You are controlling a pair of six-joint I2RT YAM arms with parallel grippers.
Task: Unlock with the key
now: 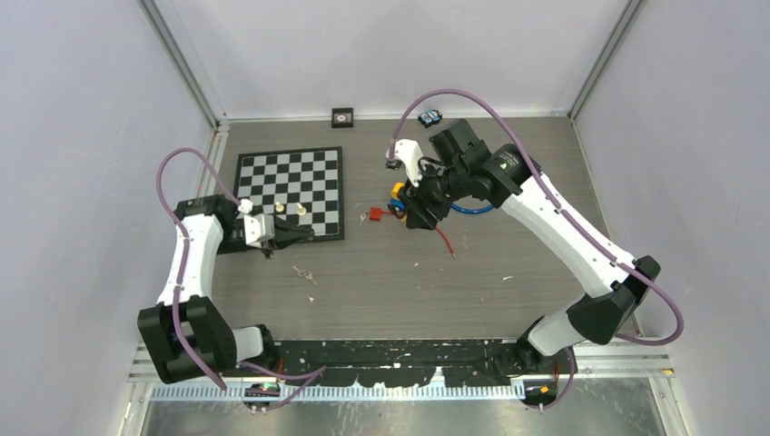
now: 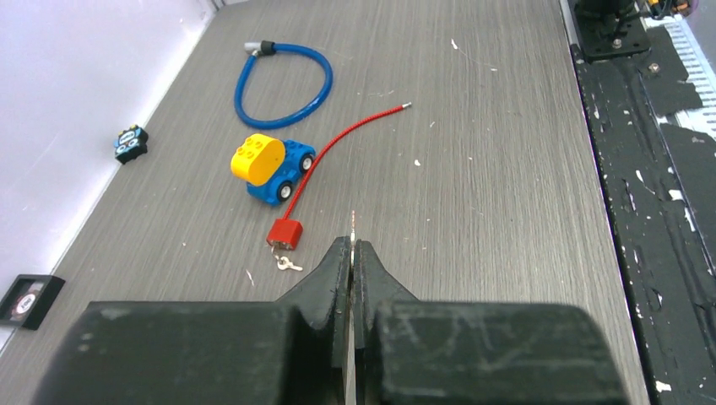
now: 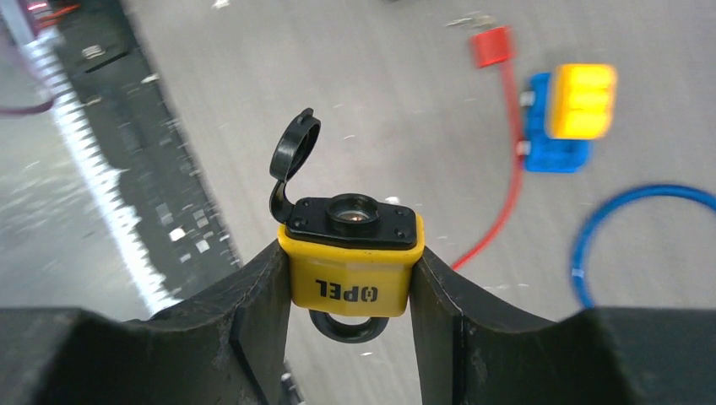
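My left gripper is shut, with a thin coppery sliver, apparently the key (image 2: 353,224) seen edge-on, standing up between its fingertips. In the top view that left gripper (image 1: 309,233) is over the lower right of the chessboard. My right gripper is shut on a yellow padlock (image 3: 355,283), one finger at each side. The padlock's black cap (image 3: 295,150) is flipped up, baring the round keyhole (image 3: 353,214). Its black shackle (image 3: 350,331) points away below; whether it is latched cannot be told. The two grippers are well apart.
On the table are a chessboard (image 1: 289,168) with two pieces, loose keys (image 1: 304,273), a red cable lock (image 2: 285,234), a blue and yellow toy car (image 2: 274,169) and a blue cable lock (image 2: 283,122). The front of the table is largely clear.
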